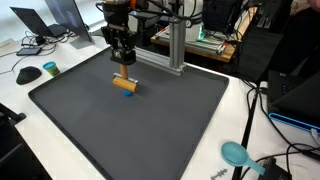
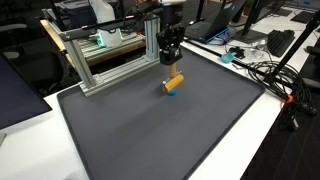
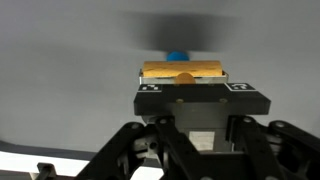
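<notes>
A wooden mallet-like piece with a light cylindrical head point(image 1: 125, 84) hangs head-down under my gripper point(image 1: 124, 66), which is shut on its upright handle. Just past the head, a small round blue object point(image 1: 128, 94) is on the dark mat. In the second exterior view the head point(image 2: 173, 84) is close over the blue object point(image 2: 171, 93); whether they touch I cannot tell. From the wrist, the head point(image 3: 182, 69) lies crosswise beyond the gripper, partly covering the blue object point(image 3: 177, 56).
The dark mat is bare around the blue object. A metal frame point(image 2: 110, 75) stands at its back edge. Off the mat are a green cup point(image 1: 51, 68), a black computer mouse point(image 1: 29, 75) and a turquoise item point(image 1: 238, 156). Loose cables lie at the right.
</notes>
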